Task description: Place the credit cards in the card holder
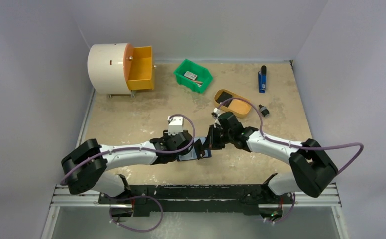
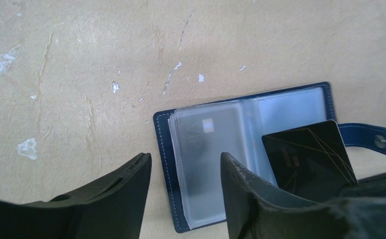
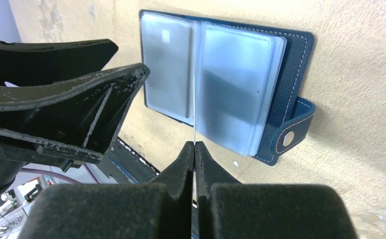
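Note:
The dark blue card holder lies open on the table, its clear sleeves spread flat and its snap strap at one end. A black card stands over the right-hand sleeve, pinched by my right gripper. In the right wrist view the card appears edge-on as a thin pale line above the holder's fold. My left gripper hovers over the holder's left sleeve, open, with no card between its fingers. Whether the card's lower edge touches the holder cannot be told.
Behind the arms stand a green bin with cards in it, a tan tray with a black item, and a white drum with a yellow drawer. A blue tool lies back right. Bare table surrounds the holder.

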